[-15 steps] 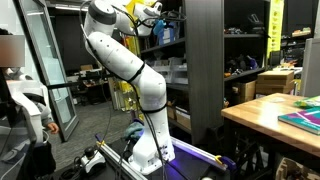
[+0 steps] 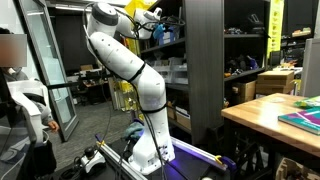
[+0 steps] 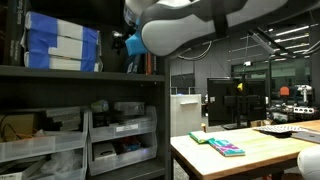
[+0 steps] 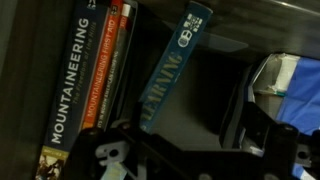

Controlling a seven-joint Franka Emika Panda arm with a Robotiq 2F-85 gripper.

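Observation:
In the wrist view, a blue book (image 4: 175,65) marked "LEARNING" leans at a slant on a dark shelf, apart from the other books. A dark book reading "MOUNTAINEERING" (image 4: 75,85) stands left of it, beside an orange-red book (image 4: 103,75). My gripper is open, its dark fingers spread at the lower left and lower right. The left finger is near the blue book's lower end; whether they touch, I cannot tell. Nothing is held. In exterior view 2 the gripper (image 3: 122,45) is at the upper shelf, right of the blue-and-white boxes (image 3: 62,45).
A blue-and-white item (image 4: 300,95) lies to the right in the wrist view. Clear plastic bins (image 3: 122,150) fill the lower shelves. A wooden table (image 3: 250,158) with colourful flat items (image 3: 225,146) stands to the right of the shelving.
At the upper shelf, the arm's wrist end has shifted slightly in exterior view 1. The base, the table and the lower shelves look the same.

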